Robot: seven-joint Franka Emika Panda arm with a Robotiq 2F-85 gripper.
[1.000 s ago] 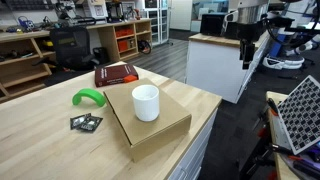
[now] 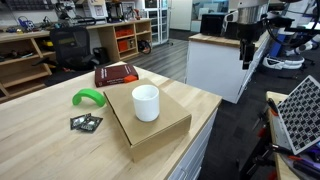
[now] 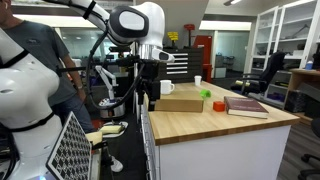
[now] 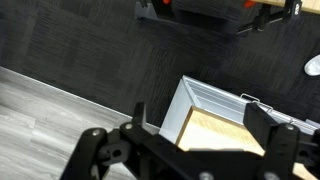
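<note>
High over the floor, away from the table, my gripper (image 2: 246, 64) points downward. In the wrist view its two dark fingers (image 4: 262, 126) stand wide apart, with nothing between them but a pale-topped surface and floor below. A white mug (image 2: 146, 102) stands upright on top of a brown cardboard box (image 2: 165, 133) on the wooden table. Behind the box lie a green curved piece (image 2: 89, 97) and a dark red book (image 2: 116, 75). Small black squares (image 2: 86, 123) lie left of the box. Exterior view 2 also shows a red block (image 3: 218, 106) near the book.
The wooden tabletop (image 2: 45, 140) is bare at left and front. White cabinets (image 3: 240, 152) form the table's side. A slatted light panel (image 2: 302, 115) stands right of the table, near the arm. Dark floor (image 2: 232, 128) lies between.
</note>
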